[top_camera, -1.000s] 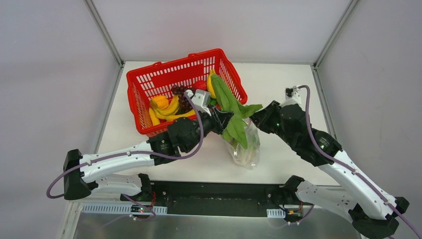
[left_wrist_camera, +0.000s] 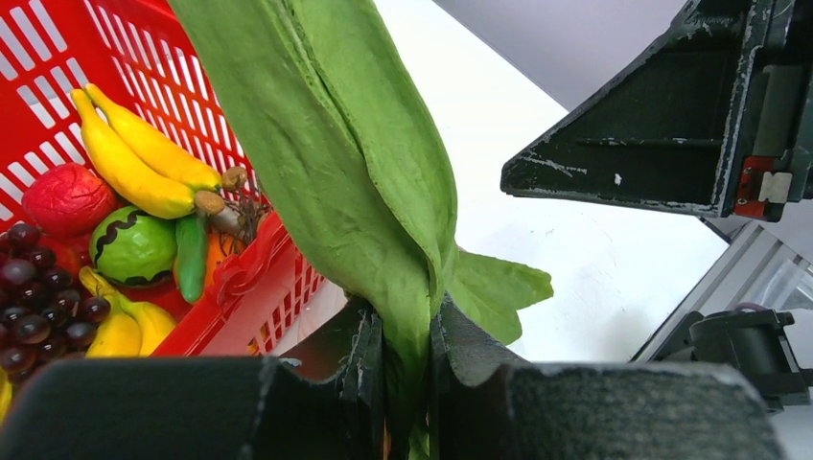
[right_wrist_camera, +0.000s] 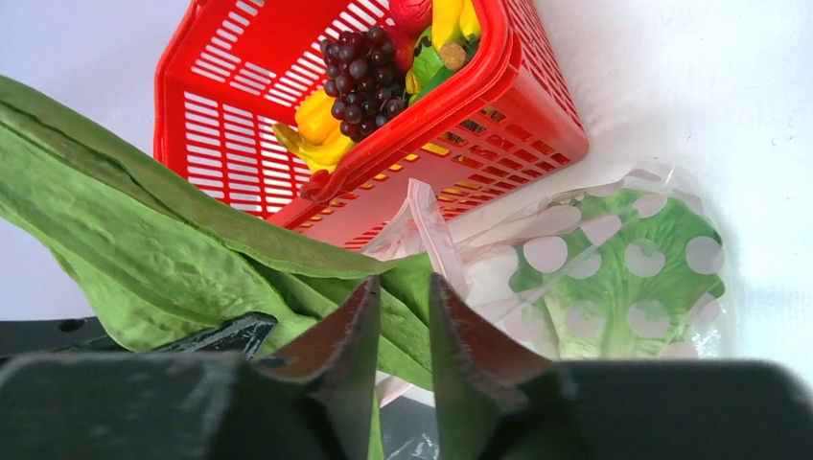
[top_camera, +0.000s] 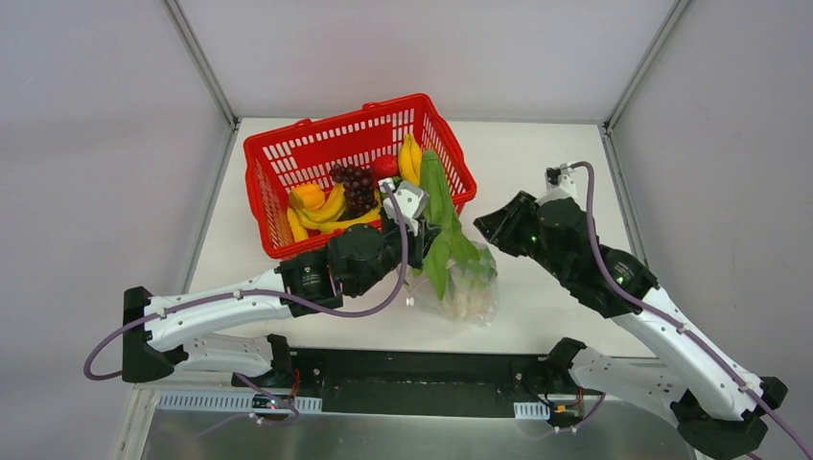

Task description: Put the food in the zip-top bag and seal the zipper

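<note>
Long green leaves of a leafy vegetable [left_wrist_camera: 374,172] are pinched in my left gripper, which is shut on them. In the top view they hang from the left gripper [top_camera: 431,233] over the clear zip top bag [top_camera: 470,287]. The bag [right_wrist_camera: 623,278], printed with pale dots, lies on the table with a green lettuce-like piece inside; its pinkish zip edge [right_wrist_camera: 431,230] rises near the basket. Whether the leaves go inside the bag's mouth is hidden. My right gripper [top_camera: 482,227] stands part open to the right of the leaves, apart from them, holding nothing.
A red basket [top_camera: 455,172] holds bananas [left_wrist_camera: 134,163], dark grapes [left_wrist_camera: 43,307] and other play food, close behind the left gripper. White table [top_camera: 546,316] lies clear to the right of the bag.
The left gripper has shifted slightly left with the leaves, which swung more upright. The leaf tip has come away from the right gripper, and a gap shows between them.
</note>
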